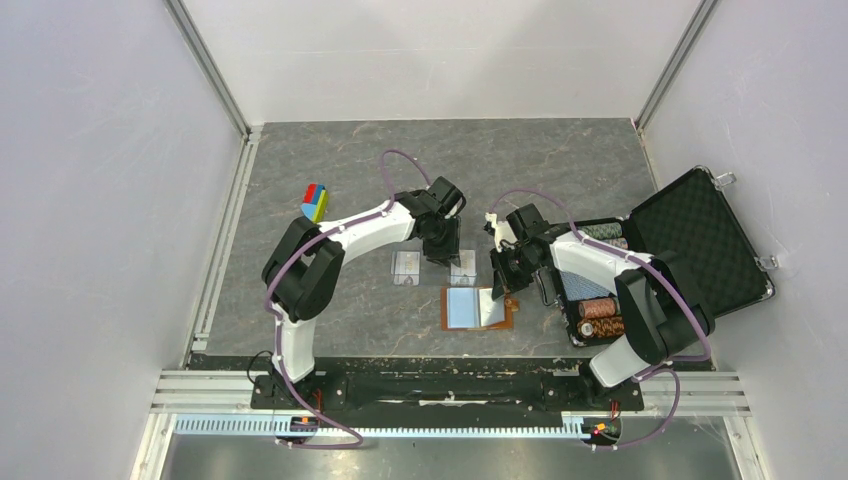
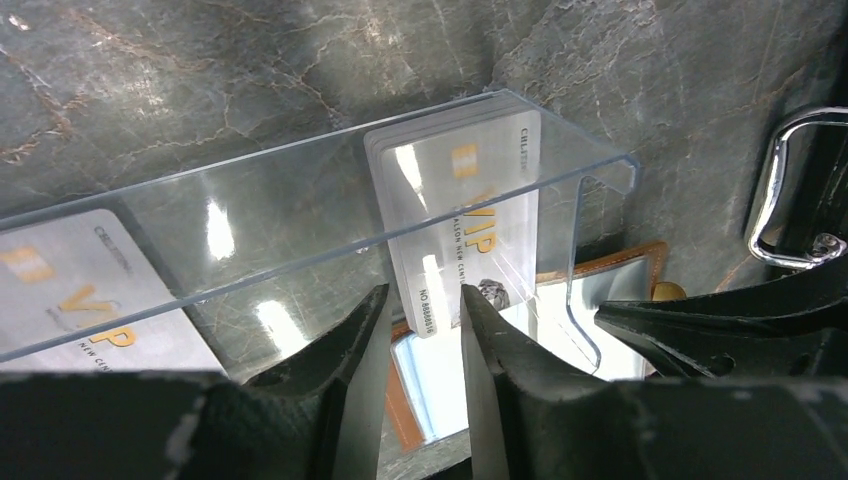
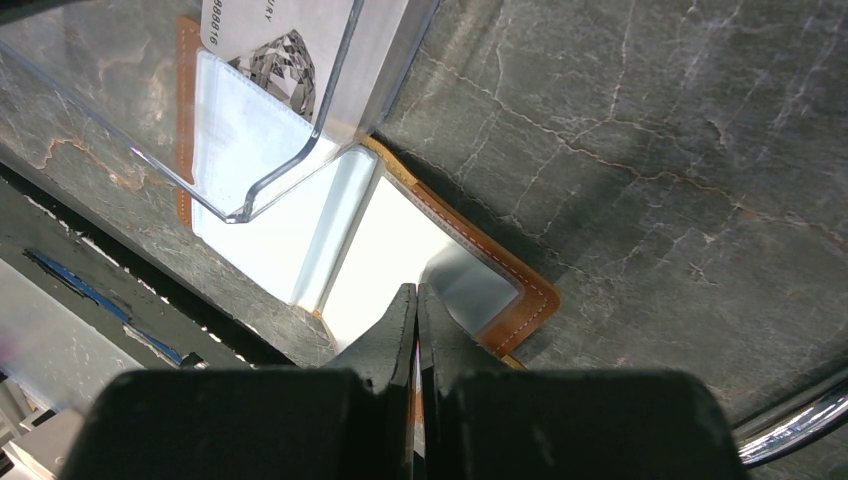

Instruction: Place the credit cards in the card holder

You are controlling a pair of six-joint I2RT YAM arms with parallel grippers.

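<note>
A clear plastic tray [image 2: 250, 180] carries two groups of white VIP cards. The right stack [image 2: 465, 190] lies under the left gripper, whose open fingers frame the stack's front edge with nothing visibly gripped. The left cards [image 2: 90, 290] sit further along the tray. In front of it, the brown leather card holder [image 3: 530, 318] lies open, with a pale bluish sleeve [image 3: 270, 200] on its left and a white leaf [image 3: 390, 250] on its right. My right gripper is shut over that right leaf; whether it pinches the thin leaf cannot be made out.
An open black case [image 1: 575, 320] with chip rolls [image 1: 600, 308] stands right of the holder, close to the right arm. Coloured blocks [image 1: 314, 202] sit at the far left. The table's back and left front are clear.
</note>
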